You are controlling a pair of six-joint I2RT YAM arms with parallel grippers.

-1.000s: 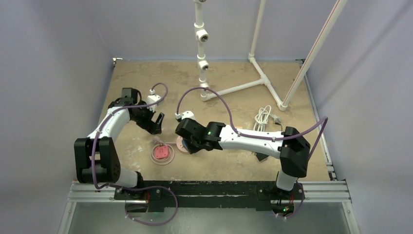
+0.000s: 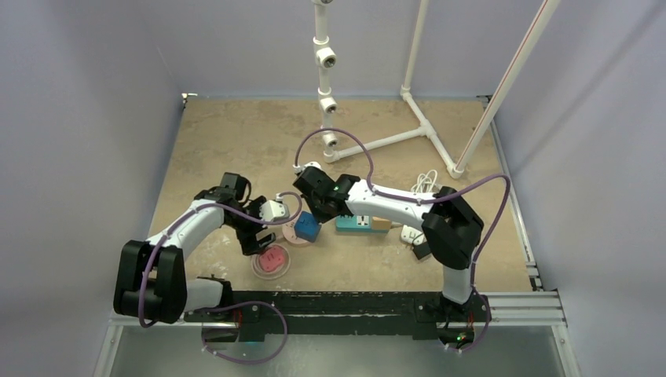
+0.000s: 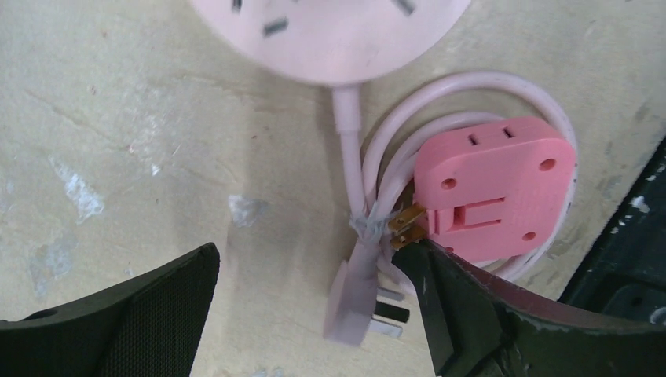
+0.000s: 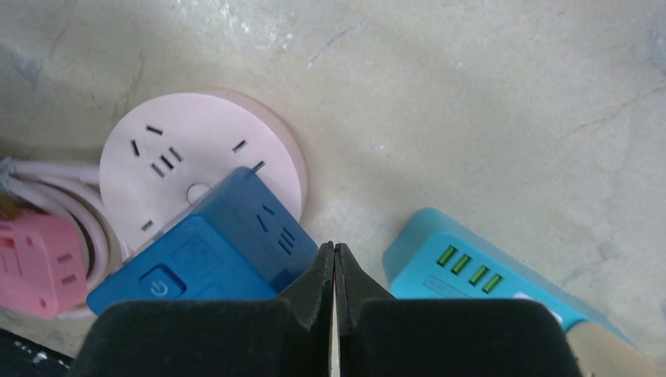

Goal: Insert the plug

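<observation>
A pale pink plug [image 3: 353,302] with dark-tipped prongs lies on the table, its cord coiled around a pink adapter [image 3: 495,188]. My open left gripper hangs over it, a finger on either side. The round white socket block [image 4: 137,181] lies beside the coil, with a blue power cube [image 4: 196,259] resting on or against it. My right gripper is shut, nothing showing between its fingers, above the table beside the cube.
A turquoise strip [image 2: 349,224] with a tan block lies to the right, white cables [image 2: 424,181] beyond it. A white pipe frame [image 2: 385,141] stands at the back. The rear left table is clear.
My left gripper has moved down and toward the front, over the plug. My right gripper has shifted back and slightly right, uncovering the blue cube in the top view.
</observation>
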